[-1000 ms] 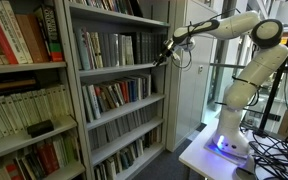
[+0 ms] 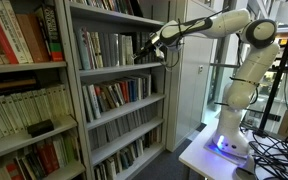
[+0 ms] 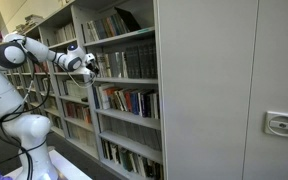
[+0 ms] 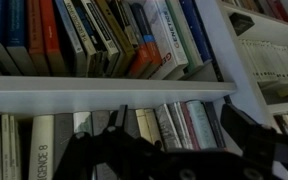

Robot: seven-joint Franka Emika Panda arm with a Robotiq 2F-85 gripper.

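Note:
My gripper stands open in the wrist view, its dark fingers spread apart with no object held between them. Ahead of it is a white shelf board, with leaning books above and a row of upright books below. One thick pale spine has lettering that ends in "GENCE". Exterior view 1 has the gripper in front of the upper rows of the bookcase. In exterior view 2 the gripper is by the upper shelves; its fingertips are too small to make out there.
A white table stands beside the arm's base. Several black cables lie near the base. A tall white panel closes off the bookcase's right side. Open floor lies before the shelves.
In exterior view 1 the arm has reached further left, bringing the gripper from the bookcase's right edge to in front of the upper books. The books there look unmoved.

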